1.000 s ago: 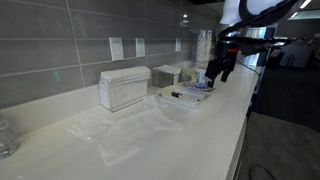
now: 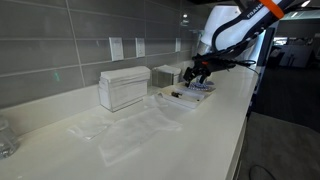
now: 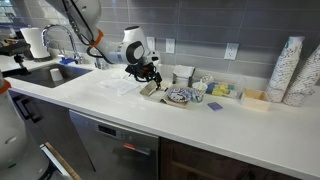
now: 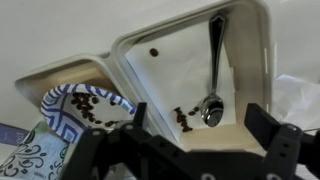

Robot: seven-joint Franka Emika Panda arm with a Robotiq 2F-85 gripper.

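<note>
In the wrist view, a spoon [image 4: 215, 65] with a dark handle and shiny bowl lies in a pale tray [image 4: 265, 55] on a white sheet. Several dark red beans [image 4: 181, 120] are scattered near the spoon's bowl. A blue-and-white striped bowl [image 4: 62, 125] with more beans inside sits in the neighbouring tray [image 4: 35, 82]. My gripper is open above the spoon's tray, its two black fingers wide apart and nothing between them. Seen from outside, the gripper [image 3: 150, 77] hangs over the trays' left end.
Right of the trays stand a yellow item [image 3: 222, 90], a tan box [image 3: 253, 99] and tall stacks of patterned paper cups [image 3: 283, 73]. A blue cloth [image 3: 215, 106] lies on the counter. A white rack-like box [image 2: 123, 88] stands by the tiled wall. The front counter is largely clear.
The arm has swung leftward in exterior view 1, bringing the gripper from the right of the trays to over them. The counter objects look unmoved.
</note>
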